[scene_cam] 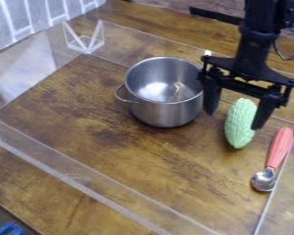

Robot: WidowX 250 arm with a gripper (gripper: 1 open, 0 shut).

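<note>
My black gripper [242, 101] is on the right, low over a green ribbed toy vegetable [241, 127], its two fingers spread apart on either side above the toy's upper end. A steel pot [162, 108] with side handles stands left of it, near the middle. A red-handled scoop [277, 151] lies on the wooden surface to the right of the green toy.
Clear plastic walls border the wooden work area [100, 156] at left, back and right. The left and front of the area are empty. A blue object [5, 229] shows at the bottom left corner.
</note>
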